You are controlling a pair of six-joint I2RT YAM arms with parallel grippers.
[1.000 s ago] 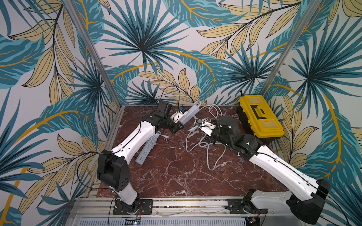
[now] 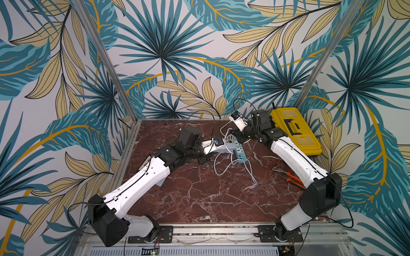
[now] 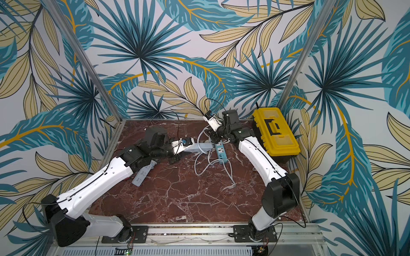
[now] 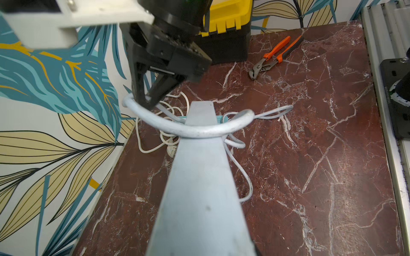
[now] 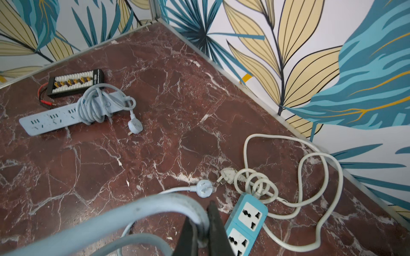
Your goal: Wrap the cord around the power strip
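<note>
My left gripper (image 2: 208, 154) is shut on the near end of a pale grey power strip (image 4: 200, 183), held over the table with a smooth face towards the left wrist camera. A loop of its grey cord (image 4: 198, 130) passes across the far part of the strip and bends up on the left to my right gripper. There the right wrist view has the cord running in between the shut fingers. Further lengths of cord hang below the strip to the table, and a round plug (image 5: 204, 188) lies beyond.
Under the held strip lies a teal power strip (image 5: 245, 226) with cream cord (image 5: 318, 204) piled by the back wall. A wrapped strip (image 5: 55, 119) and a black connector board (image 5: 76, 82) lie left. Pliers (image 4: 273, 57) and a yellow toolbox (image 2: 296, 130) are right. The front table is clear.
The left gripper has swung the strip from pointing up and back to pointing right. My right gripper has gone from the near side of the strip to the far side, drawing the cord across.
</note>
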